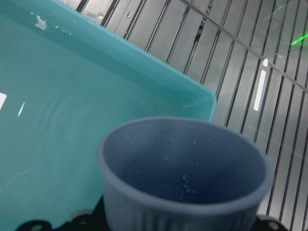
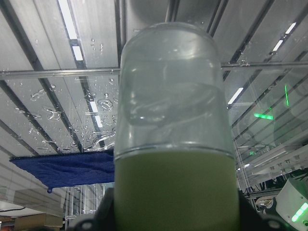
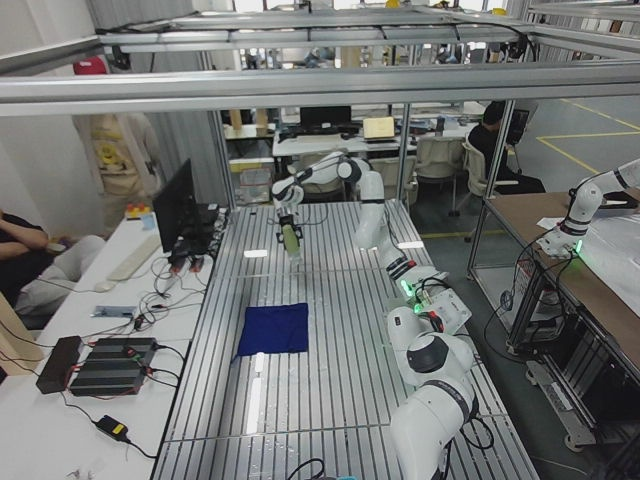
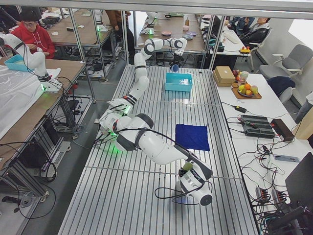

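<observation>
My left gripper (image 4: 175, 62) is shut on a blue cup (image 1: 183, 211) with droplets inside, held above or beside a turquoise bin (image 4: 178, 83) at the far end in the camera right view. My right gripper (image 3: 288, 222) is shut on a green bottle with a clear base (image 2: 175, 187), hanging over the slatted metal table at the other end. A dark blue cloth (image 3: 275, 328) lies flat on the table between them. Water splashes show on the surface in the right wrist view.
Side desks hold a monitor (image 3: 176, 205), power boxes (image 3: 110, 368), cables, a cardboard box (image 4: 223, 76) and a fruit plate (image 4: 247, 90). The frame's rails cross overhead. The middle of the table around the cloth is clear.
</observation>
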